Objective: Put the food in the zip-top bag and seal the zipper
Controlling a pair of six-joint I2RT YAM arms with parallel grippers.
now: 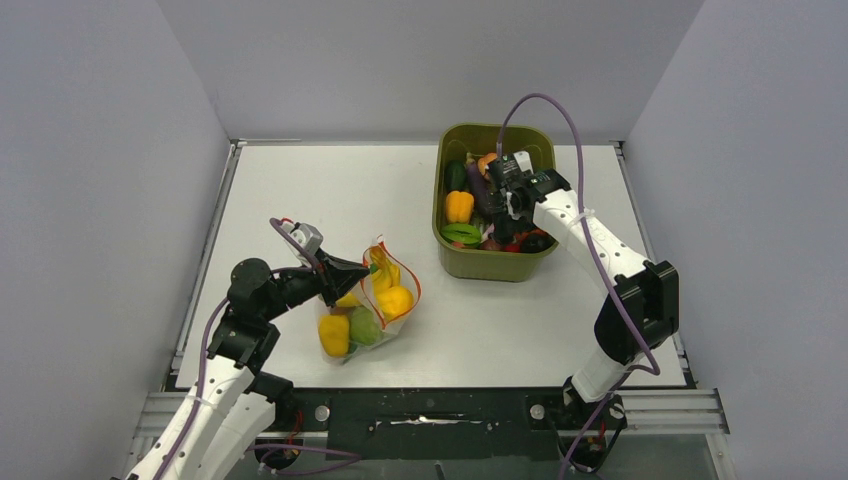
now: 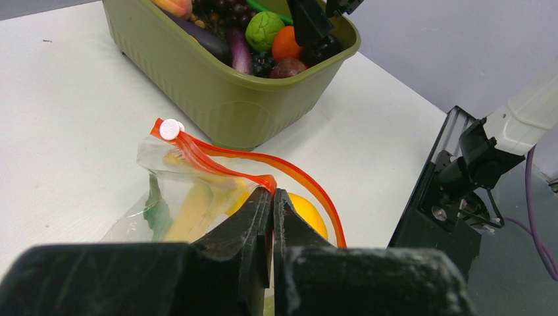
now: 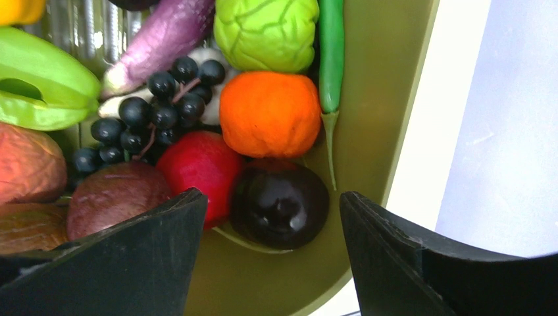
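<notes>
On the left half of the table lies the clear zip top bag (image 1: pixel 395 252), its orange-edged mouth spread open. Inside it I see a yellow pepper (image 1: pixel 335 335), something round and green (image 1: pixel 364 327) and other yellow food. My left gripper is shut on the bag's orange rim, near the middle of one side of the mouth. Over the green bin (image 2: pixel 191 79), my right gripper stands open with nothing held. Between and beyond its fingers in the right wrist view are a dark round item (image 3: pixel 279 204) and a red one (image 3: pixel 202 172).
The bin holds many foods, among them an orange one (image 3: pixel 270 113), a green cabbage (image 3: pixel 266 33), a green chili (image 3: pixel 331 52) and dark berries (image 3: pixel 164 115). Its wall rises close beside my right fingers. Bare table lies between bag and bin and at the front right.
</notes>
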